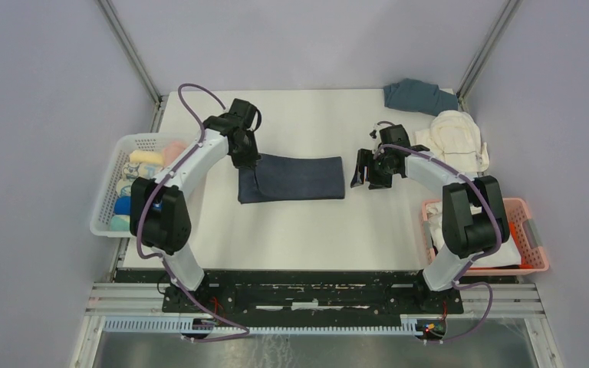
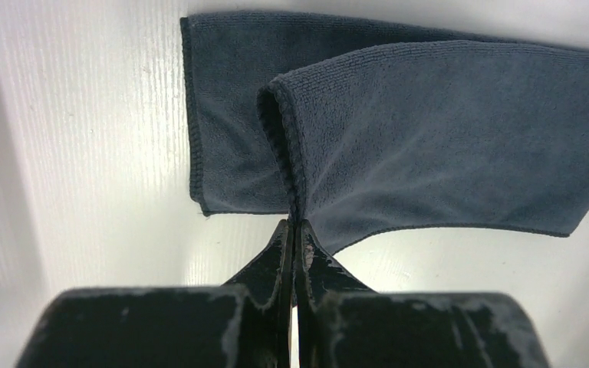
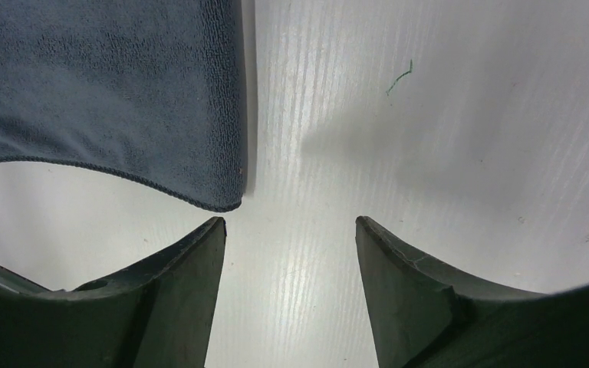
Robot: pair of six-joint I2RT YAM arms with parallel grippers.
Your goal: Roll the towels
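Note:
A dark grey towel (image 1: 299, 180) lies folded at the table's middle. In the left wrist view, my left gripper is shut on the folded-over edge of the towel (image 2: 445, 138) near its left end, where the upper layer is lifted over the lower one. My right gripper stands open just beyond the towel's right end (image 3: 215, 107), with bare table between its fingers.
A white basket (image 1: 107, 192) of coloured towels is at left, a pink basket (image 1: 529, 230) with white cloth at lower right. A teal towel (image 1: 420, 96) and cream towels (image 1: 452, 134) lie at the back right. The front middle is clear.

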